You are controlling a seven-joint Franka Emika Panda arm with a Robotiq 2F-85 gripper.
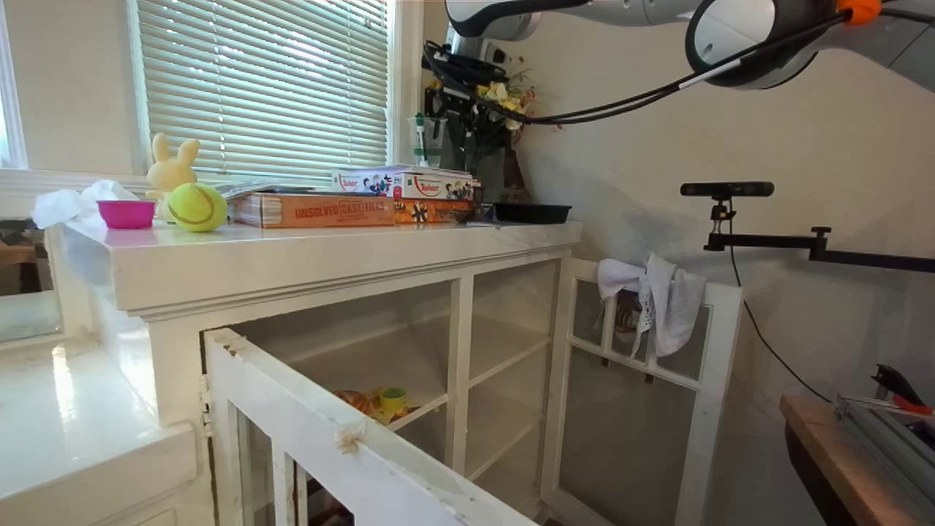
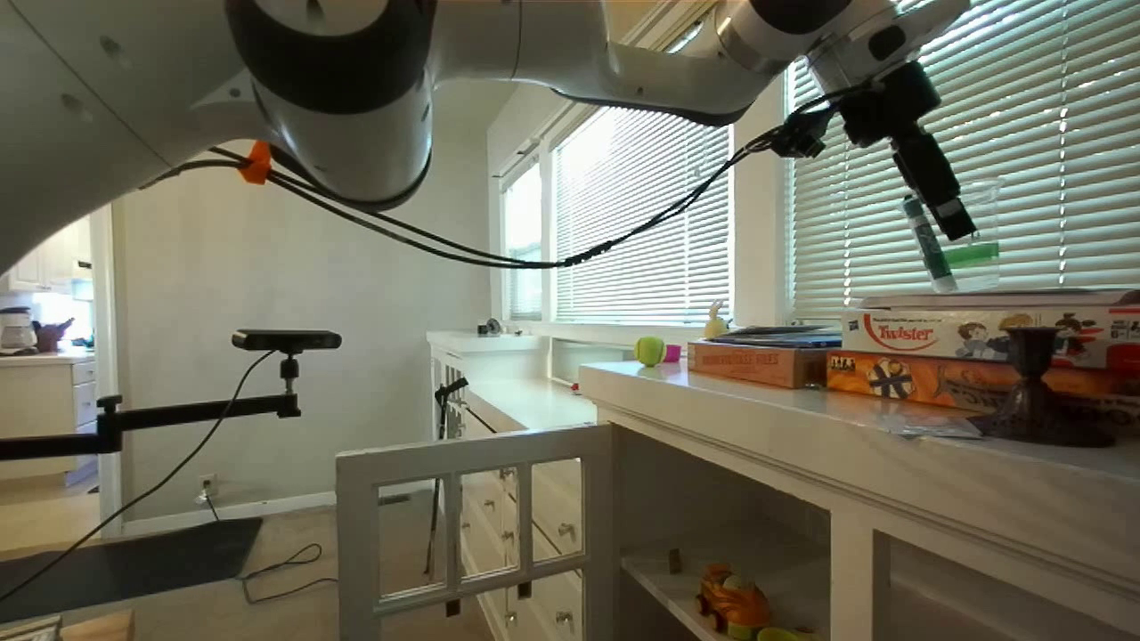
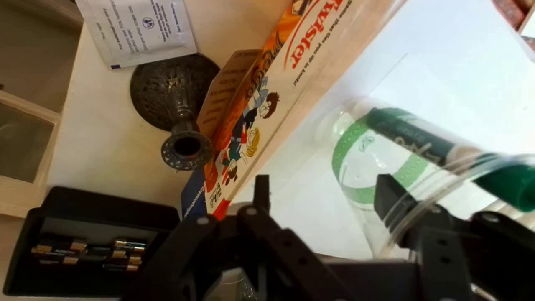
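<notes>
A clear plastic cup with a green band (image 3: pixel 353 145) stands on the Twister box (image 3: pixel 311 55), a green-and-white marker (image 3: pixel 408 135) leaning inside it. My gripper is down at the cup, its fingers apart. In the wrist view the right finger (image 3: pixel 393 198) overlaps the cup's rim and the left finger (image 3: pixel 261 193) is clear of the cup on the other side. Whether the right finger is inside the cup cannot be told. From exterior view 2, the dark fingers (image 2: pixel 940 192) hang at the cup's top beside the marker (image 2: pixel 927 246). Nothing is clamped between them.
A dark metal candlestick (image 3: pixel 175 100) and a white packet (image 3: pixel 140 30) lie beside the boxes. A black tray (image 3: pixel 95 210) holding batteries sits at the counter's end. Flowers (image 1: pixel 508 101) stand behind the gripper. Below, both cabinet doors (image 1: pixel 342 421) hang open.
</notes>
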